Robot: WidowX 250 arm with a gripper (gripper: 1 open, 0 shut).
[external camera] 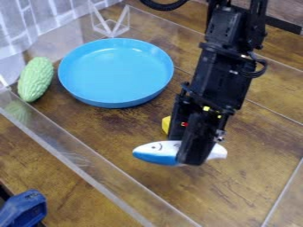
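Observation:
My black gripper [190, 140] reaches down from the upper right, shut on a white-and-blue fish-like toy [154, 152] with a drawn face, held crosswise over the wooden table. Behind the fingers a yellow object [174, 122] shows, mostly hidden.
A blue plate [113, 64] lies at the back left, with a green corn-like toy [35, 79] to its left. A clear plastic edge runs along the left. A blue object [19, 209] is at the lower left. The table's right side [254, 160] is clear.

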